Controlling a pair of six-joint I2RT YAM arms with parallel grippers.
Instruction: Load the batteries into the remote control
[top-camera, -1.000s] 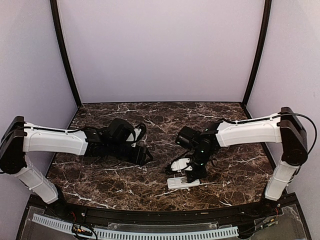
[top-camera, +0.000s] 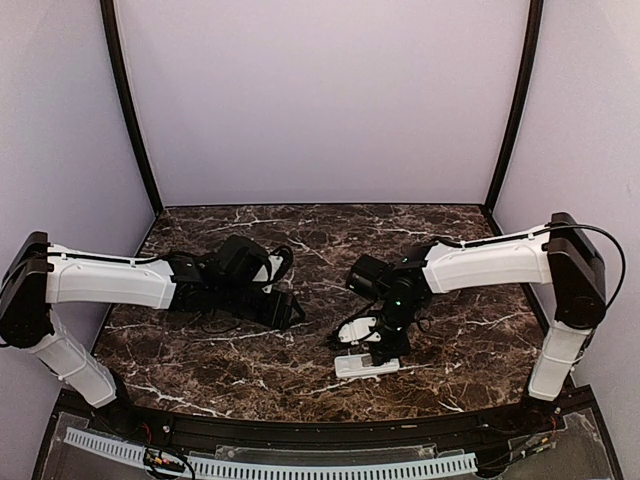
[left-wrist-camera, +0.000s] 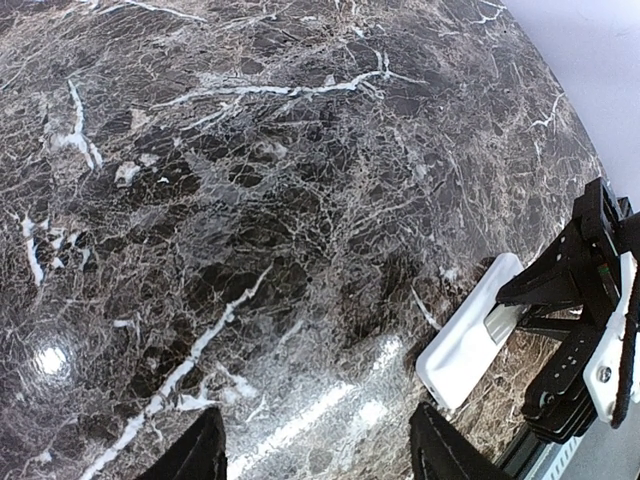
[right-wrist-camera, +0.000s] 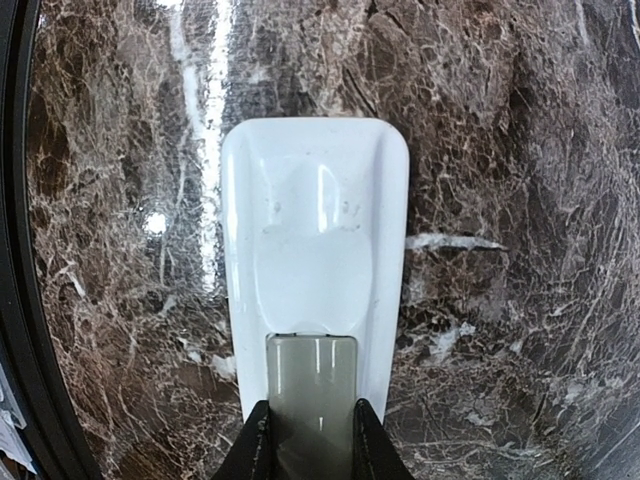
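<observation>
A white remote control (right-wrist-camera: 315, 200) lies on the dark marble table, with its scooped end clear in the right wrist view. My right gripper is shut on a flat grey piece (right-wrist-camera: 312, 385), perhaps a battery cover, which lies over the remote's lower part. From the left wrist view, this grey piece (left-wrist-camera: 502, 322) appears at the remote's (left-wrist-camera: 465, 345) surface; whether it is fully seated I cannot tell. No loose batteries show, and the compartment beneath the piece is hidden. My left gripper stands open and empty, left of the remote.
The marble tabletop (top-camera: 230, 370) is bare around the remote, with wide free room at the left and back. A dark rail and a white slotted strip (top-camera: 330, 470) run along the front edge. Pale walls stand at the sides and back.
The right arm has shifted slightly to the left, while its gripper stays at the remote. Neither the left arm nor the remote has visibly moved.
</observation>
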